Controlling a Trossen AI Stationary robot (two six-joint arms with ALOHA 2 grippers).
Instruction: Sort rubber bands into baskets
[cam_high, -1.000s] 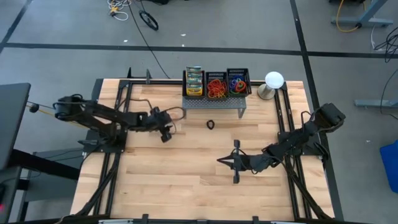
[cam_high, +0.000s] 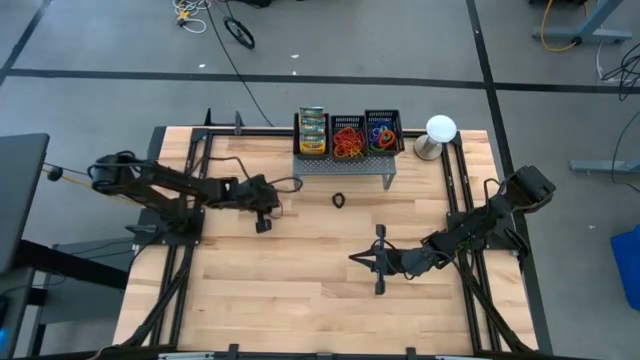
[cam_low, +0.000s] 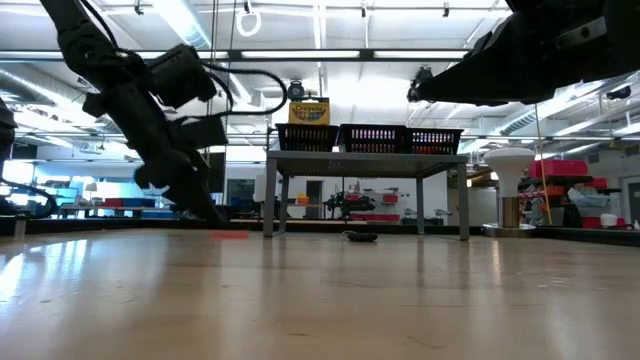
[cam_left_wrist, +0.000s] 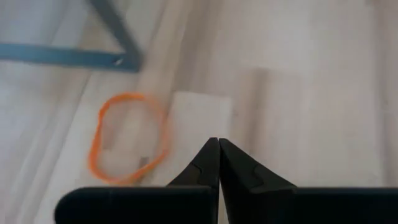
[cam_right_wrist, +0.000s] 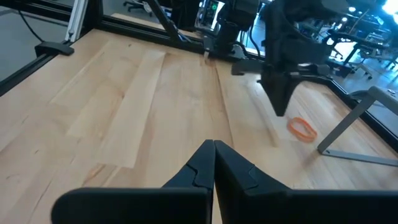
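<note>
An orange rubber band (cam_left_wrist: 96, 140) lies as a loop on the table in the left wrist view. My left gripper is shut with nothing between its fingers, to the right of the band and apart from it. The same orange band (cam_right_wrist: 302, 129) shows in the right wrist view, beside the shelf leg and the left gripper's tip (cam_right_wrist: 280, 114). My right gripper is shut and empty over bare wood. On the shelf stand black baskets, one with red bands (cam_high: 348, 143), one with blue and red bands (cam_high: 382, 136), one with yellow packets (cam_high: 312, 130).
The grey shelf (cam_high: 340, 166) stands at the table's back, its leg (cam_left_wrist: 121, 34) near the orange band. A small dark loop (cam_high: 338, 200) lies in front of the shelf. To the right stands a white-topped metal cylinder (cam_high: 430, 148). Mid-table and front are mostly clear.
The left gripper shifted. The right arm has not moved.
</note>
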